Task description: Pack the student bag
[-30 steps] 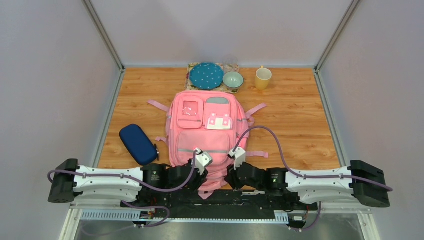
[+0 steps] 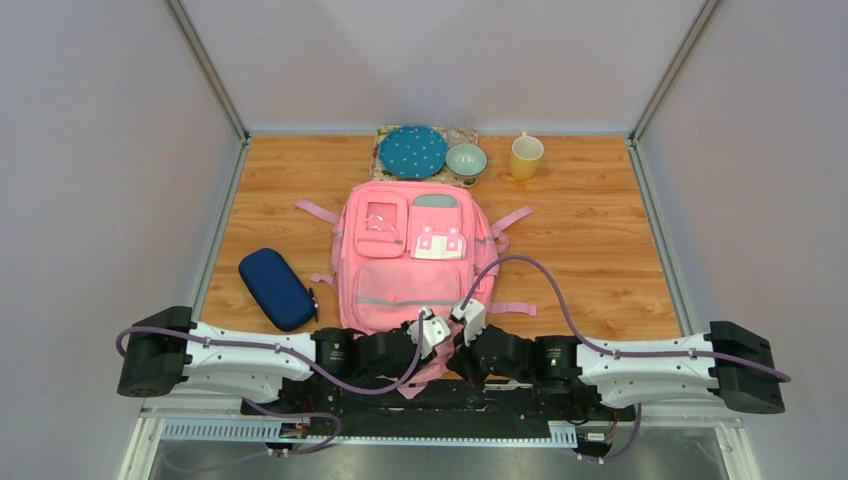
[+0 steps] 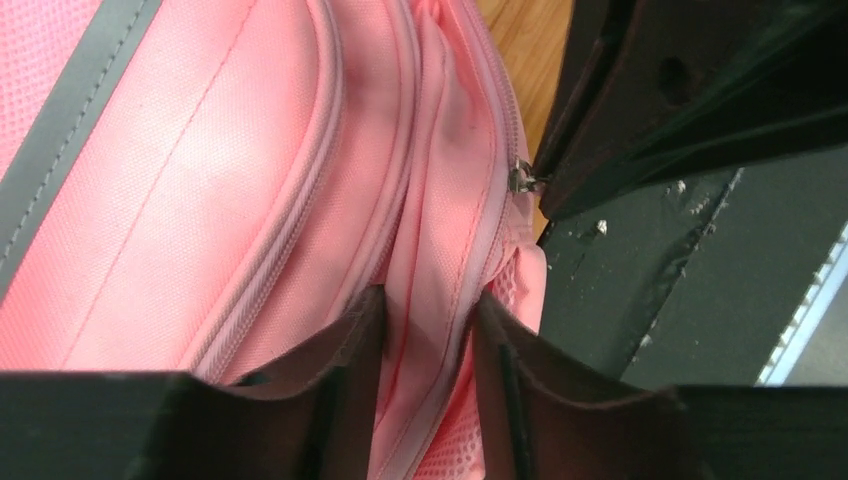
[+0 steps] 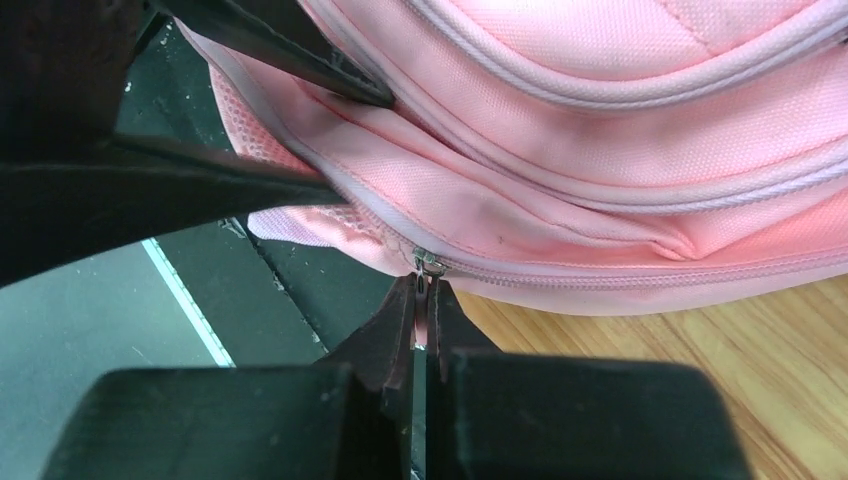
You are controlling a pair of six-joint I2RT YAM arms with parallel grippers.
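Note:
The pink backpack [image 2: 405, 280] lies face up, its lower edge under both grippers. In the left wrist view my left gripper has its fingertips on a pink fabric band along the zipped edge, part open around it. My right gripper is shut on the small zipper pull at the bag's zipper [image 4: 640, 278], as the right wrist view shows; the left gripper's dark fingers reach in just above it. The navy pencil case [image 2: 275, 288] lies left of the bag.
At the back stand a blue plate [image 2: 412, 150] on a patterned mat, a green bowl [image 2: 466, 160], a clear glass [image 2: 460, 124] and a yellow mug [image 2: 526, 157]. The table is clear to the bag's right.
My left gripper has moved right along the bag's lower edge, closer to the right gripper. The right arm has shifted slightly; the bag lies as before.

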